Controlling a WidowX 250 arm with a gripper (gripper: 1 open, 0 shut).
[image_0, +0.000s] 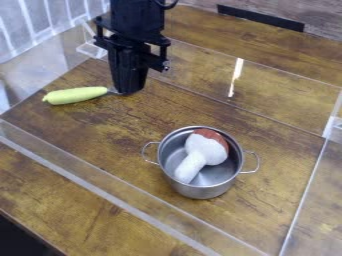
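Observation:
My black gripper (128, 72) hangs over the upper left of the wooden table, its fingers pointing down; whether they are open or shut I cannot make out. Just left of and below it lies a pale yellow-green elongated object (75, 94), with a small metallic piece near its right end, partly behind the gripper. At the lower middle right stands a steel pot (201, 183) with two wire handles, holding a white object (210, 147) with a red part.
Clear panels (27, 150) edge the table on the left and right. The wood between gripper and pot is bare (174, 110), as is much of the back right and the front left.

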